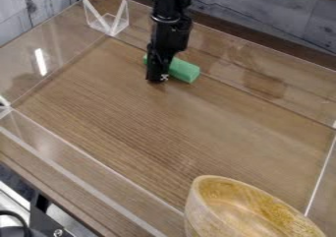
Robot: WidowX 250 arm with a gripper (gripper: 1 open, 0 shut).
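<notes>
The black gripper (160, 69) hangs down at the upper middle of the wooden table (144, 133), its tip low at the surface. A green block-like object (182, 71) lies at the gripper, reaching out to its right and partly hidden behind it. I cannot tell whether the fingers are shut on it or only beside it.
A large yellow bowl (243, 211) stands at the bottom right. A clear V-shaped plastic piece (108, 20) sits at the back left, near the table's edge. The middle and right of the table are otherwise clear. A grey wall runs along the back.
</notes>
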